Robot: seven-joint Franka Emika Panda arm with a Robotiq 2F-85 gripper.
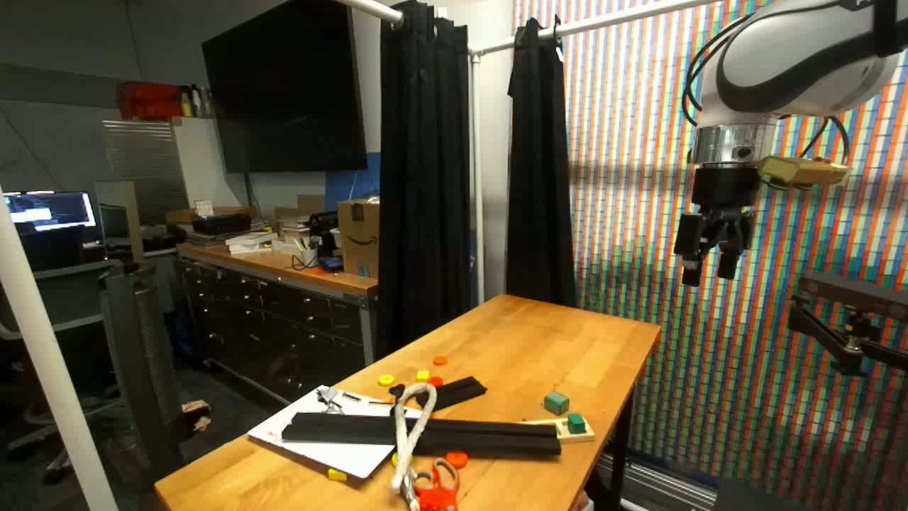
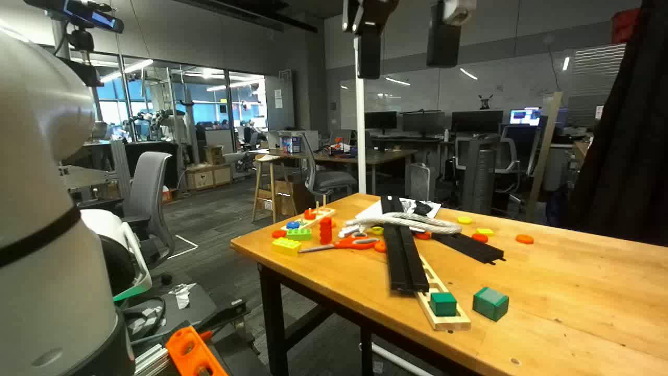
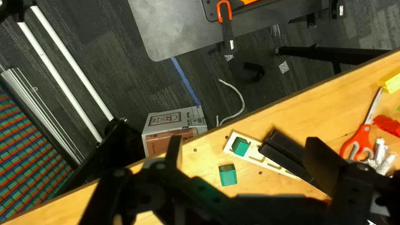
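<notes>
High above the table's right side, my gripper (image 1: 709,277) is open with nothing between its fingers (image 2: 444,44). A green block (image 3: 227,174) lies loose on the bare wood. Beside it, a second green block (image 3: 240,146) sits on one end of a pale wooden slotted strip (image 3: 255,159). Long black rails (image 2: 402,257) lie over the strip's other part and hide it. A white rope (image 2: 405,220) is draped across the rails. Red-handled scissors (image 2: 354,242) rest near the table's edge. In the wrist view, both fingers stand wide apart above the blocks.
On the wooden table (image 2: 576,294) lie a white board (image 1: 289,417), a short black rail (image 2: 468,247), several red and yellow discs, a yellow brick (image 2: 286,245) and a green brick (image 2: 299,234). Free wood stretches over the end near the curtains. A cardboard box (image 3: 174,127) stands below the table edge.
</notes>
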